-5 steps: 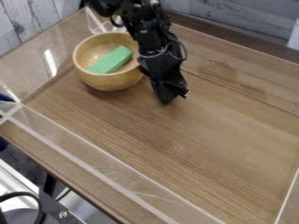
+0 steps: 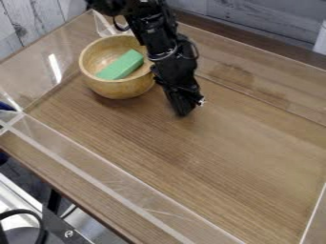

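Note:
A wooden bowl (image 2: 117,85) sits at the upper left of the table with a green block (image 2: 120,64) inside it. My black arm reaches down from the top to the gripper (image 2: 182,103), which is low over the table just right of the bowl. Its fingertips are dark and small; nothing clearly shows between them, and how far apart they stand is hard to make out.
The wooden table (image 2: 204,181) is bare in the middle, on the right and toward the front. A black cable (image 2: 38,219) lies at the lower left corner. White boarded surfaces border the table at the top corners.
The gripper has shifted slightly, staying low beside the bowl. The bowl and green block look the same.

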